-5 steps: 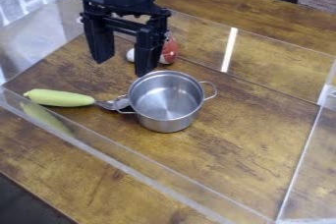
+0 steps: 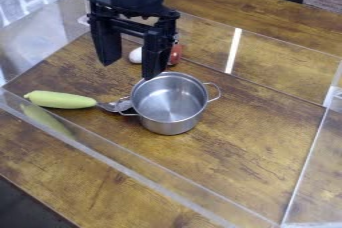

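Observation:
The black gripper (image 2: 132,54) hangs in the upper middle, its two fingers spread apart with nothing seen between them, above and behind the pot. A steel pot (image 2: 170,109) with two side handles stands on the wooden table. A yellow-green corn cob (image 2: 60,100) lies to its left, with a grey object between it and the pot, too small to tell. Behind the gripper are a white object (image 2: 135,57) and a red one (image 2: 175,53), both partly hidden.
Clear low walls surround the wooden table (image 2: 254,147). The right and front of the surface are free. A white strip (image 2: 234,50) lies at the back.

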